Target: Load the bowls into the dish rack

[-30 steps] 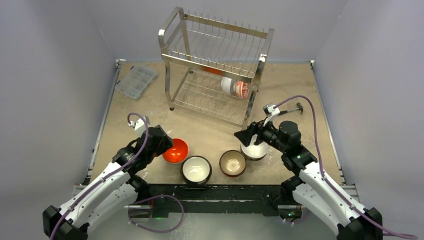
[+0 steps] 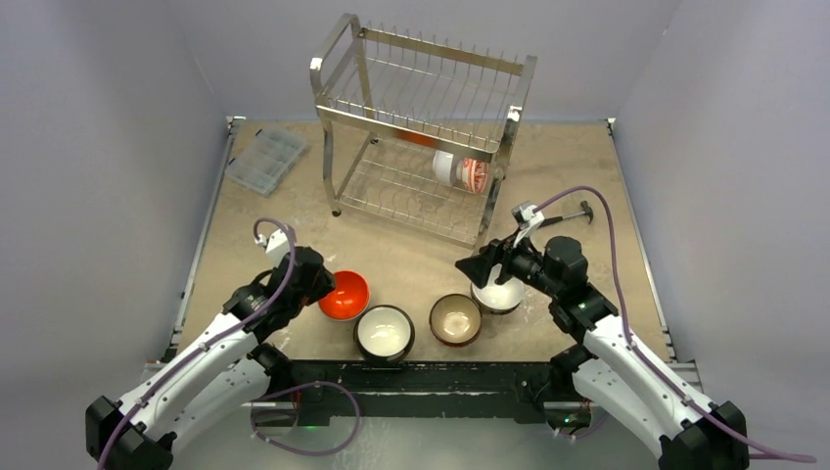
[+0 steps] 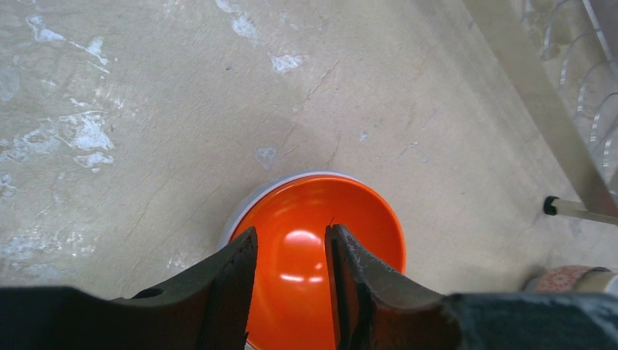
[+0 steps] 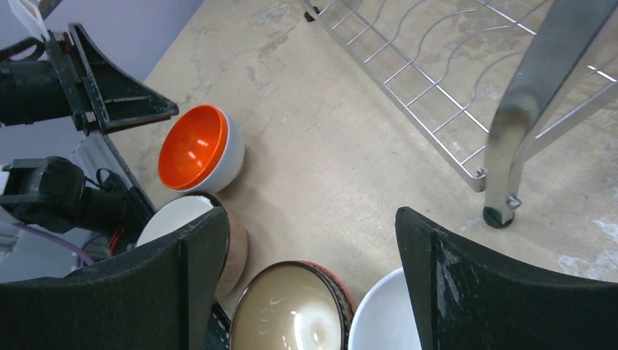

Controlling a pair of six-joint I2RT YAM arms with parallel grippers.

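An orange bowl with white outside (image 2: 344,293) sits at front left; my left gripper hangs just over it, fingers part open, nothing gripped. A black-and-white bowl (image 2: 384,331), a tan bowl (image 2: 455,318) and a white bowl (image 2: 497,296) line the front edge. My right gripper is open above the tan and white bowls, holding nothing. The steel two-tier dish rack (image 2: 441,42) stands at the back, with a white bowl (image 2: 445,167) and a red-patterned bowl (image 2: 475,175) on its lower tier.
A clear plastic organizer box (image 2: 265,160) lies at the back left and a hammer (image 2: 573,214) right of the rack. The table is bare between the rack and the row of bowls. Grey walls enclose the sides and back.
The left arm has shifted slightly, its wrist turning a little beside the orange bowl. The right arm and the bowls look unchanged.
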